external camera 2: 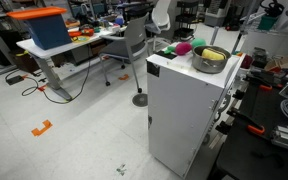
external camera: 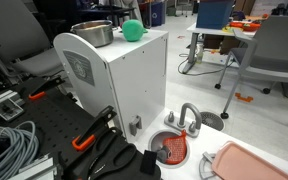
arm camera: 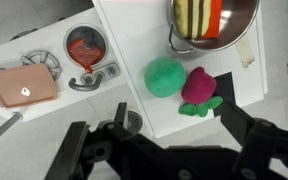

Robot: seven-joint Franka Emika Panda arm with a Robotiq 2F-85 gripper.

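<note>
My gripper is open in the wrist view, its dark fingers (arm camera: 74,150) spread wide with nothing seen between them. Ahead of it on the white cabinet top lie a green ball (arm camera: 165,77) and a magenta toy with green leaves (arm camera: 198,88). A metal pot (arm camera: 229,38) stands at the upper right, holding a yellow-and-brown striped piece (arm camera: 192,16) and an orange-red piece (arm camera: 215,18). Exterior view 1 shows the pot (external camera: 94,34) and a green ball (external camera: 133,30) on top of the white cabinet (external camera: 134,75). The gripper's fingers cannot be made out in either exterior view.
Left of the cabinet in the wrist view are a small sink (arm camera: 68,48) with a red utensil (arm camera: 86,50) in it, a faucet (arm camera: 87,80) and a pinkish tray (arm camera: 22,86). Grey chairs (external camera: 274,50) and a table with a blue bin (external camera: 215,14) stand farther back.
</note>
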